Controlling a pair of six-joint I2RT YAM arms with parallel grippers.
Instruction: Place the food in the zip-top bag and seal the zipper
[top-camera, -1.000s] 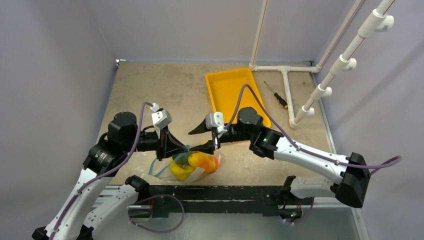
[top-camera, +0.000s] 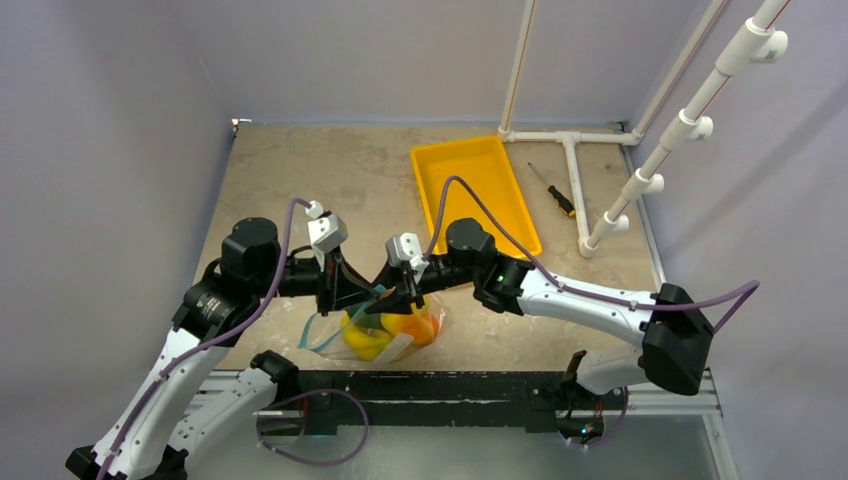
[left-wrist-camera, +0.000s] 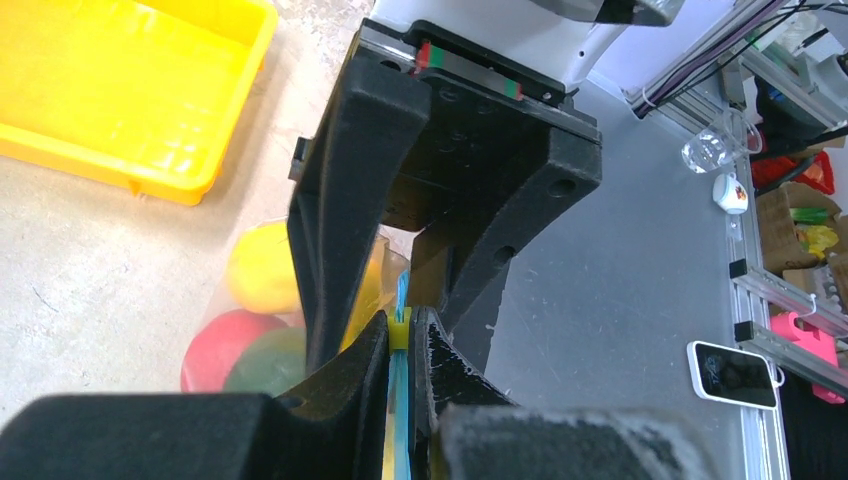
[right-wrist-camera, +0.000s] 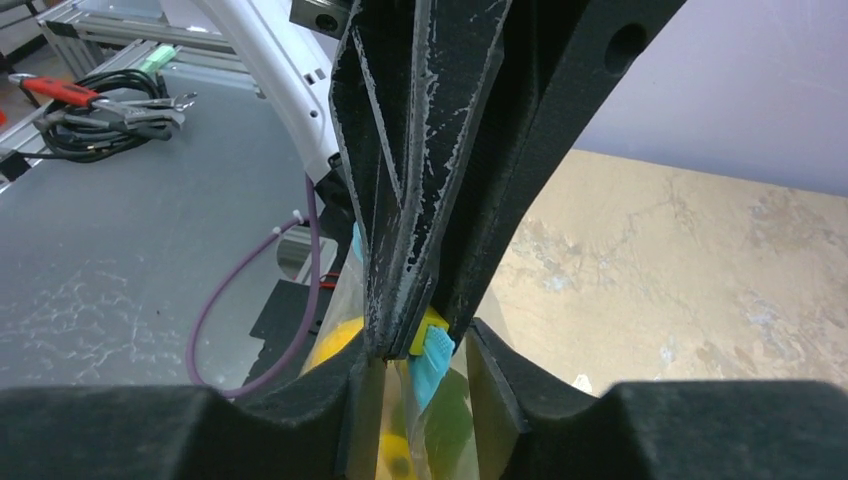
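The clear zip bag (top-camera: 440, 312) lies at the table's front with yellow food (top-camera: 365, 342), orange-yellow food (top-camera: 410, 325) and a green piece (right-wrist-camera: 455, 420) inside. Its blue zipper strip (right-wrist-camera: 431, 372) carries a yellow slider (left-wrist-camera: 399, 331). My left gripper is shut on this slider and the strip. From the opposite side my right gripper reaches in, its part-open fingers on either side of the zipper strip close to the left fingertips. A gap shows between each right finger and the strip.
An empty yellow tray (top-camera: 478, 170) stands behind the right arm. A screwdriver (top-camera: 553, 190) lies to its right, beside the white pipe frame (top-camera: 578, 185). Bare tabletop (top-camera: 310, 170) spreads at the back left.
My right gripper has moved left towards the left gripper and its fingers have drawn closer together. The left gripper has shifted only slightly to the right. The food rests in the same place.
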